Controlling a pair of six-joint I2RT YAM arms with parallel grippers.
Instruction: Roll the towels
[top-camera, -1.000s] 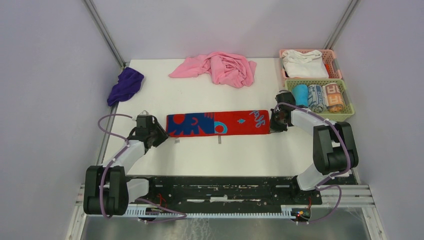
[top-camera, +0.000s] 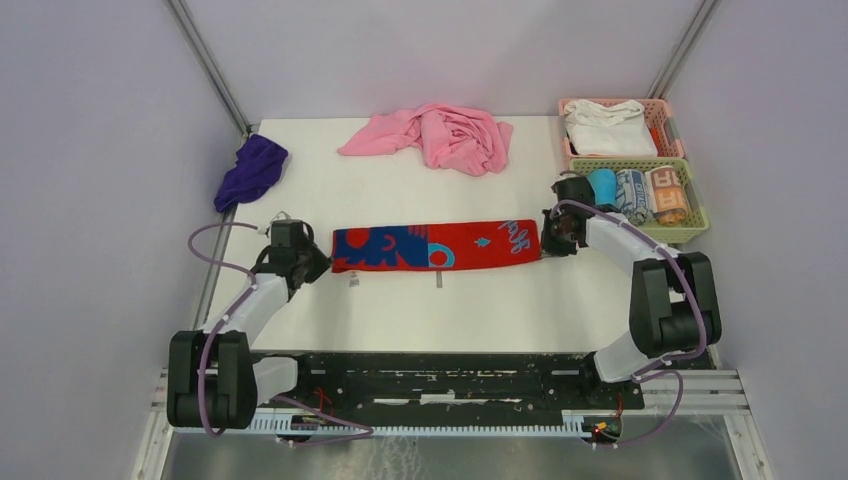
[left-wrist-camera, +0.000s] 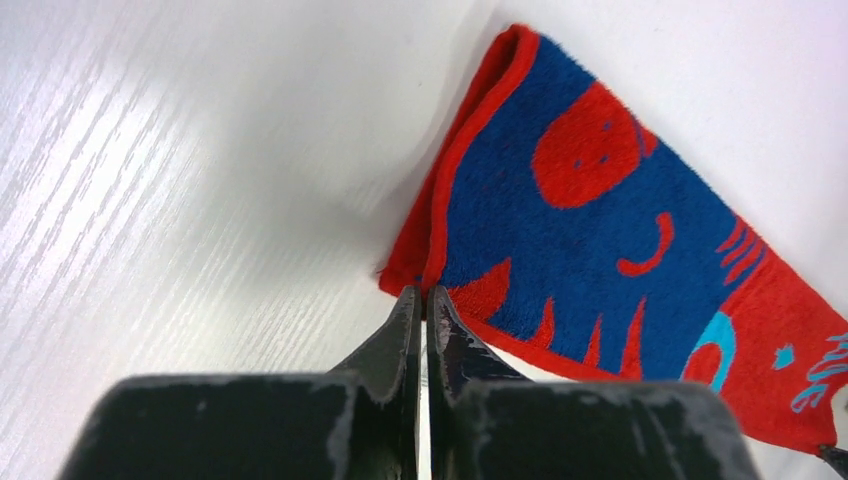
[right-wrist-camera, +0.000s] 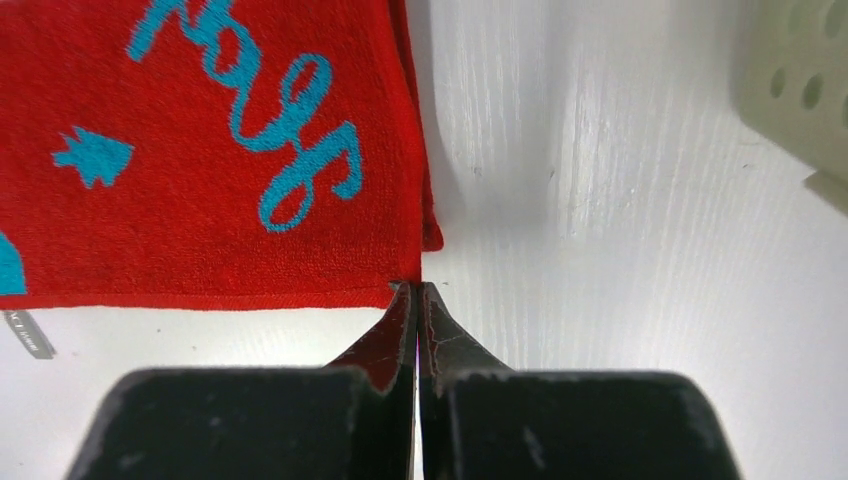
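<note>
A red and blue towel (top-camera: 470, 240) lies folded into a long strip across the middle of the table. At its left end my left gripper (top-camera: 326, 264) is shut on the near corner; in the left wrist view the folded edge (left-wrist-camera: 470, 130) runs into the fingertips. At the right end my right gripper (top-camera: 544, 256) is shut at the near corner, with the red edge (right-wrist-camera: 405, 200) reaching its tips; how much cloth is between them is hard to tell.
A pink towel (top-camera: 450, 140) lies at the back, a purple towel (top-camera: 250, 170) at the back left. At the right, a green basket (top-camera: 690, 225) holds rolled towels and a pink basket (top-camera: 670, 140) white cloths. The front table is clear.
My left gripper has shifted slightly up at the towel's left corner, which looks slightly drawn. The right arm has moved slightly. The towel otherwise lies the same.
</note>
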